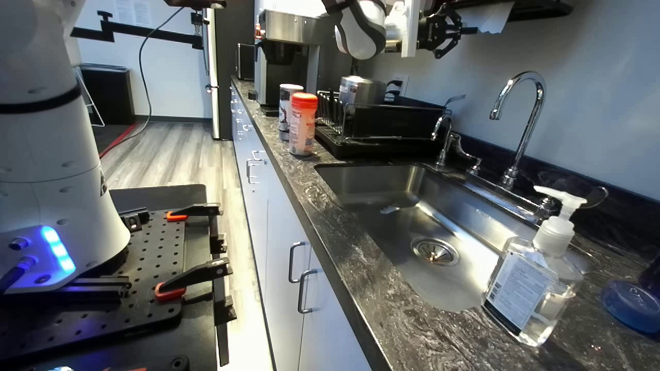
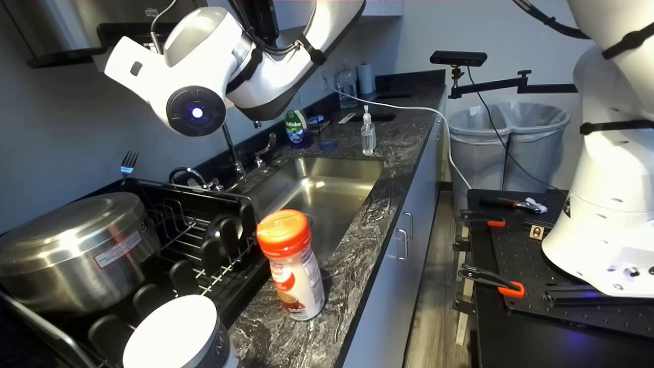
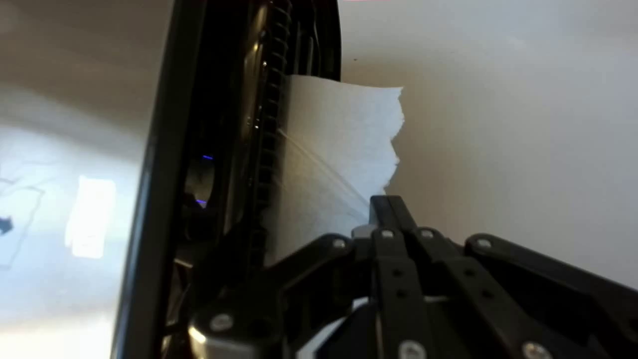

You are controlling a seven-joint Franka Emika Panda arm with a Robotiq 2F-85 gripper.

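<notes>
A white paper towel (image 3: 335,149) with a torn edge hangs from the slot of a dark dispenser (image 3: 158,179) in the wrist view. My gripper is shut at the towel's lower corner, and a crease in the paper runs to its fingertips. The sheet's thin corner appears pinched there, though the contact itself is hidden. Exterior view 1 has the gripper (image 1: 475,30) high by the wall, meeting the hanging towel (image 1: 496,19) below the dispenser (image 1: 544,9). From exterior view 2, the arm hides the gripper; only the dispenser's (image 2: 67,30) front shows.
Beneath the arm lie the sink (image 1: 396,216), tall faucet (image 1: 537,105) and black dish rack (image 1: 396,127) with a steel pot (image 2: 79,251). A red-capped canister (image 2: 291,263) and a soap pump bottle (image 1: 532,278) stand on the counter. Space around the gripper's front is tight under the dispenser.
</notes>
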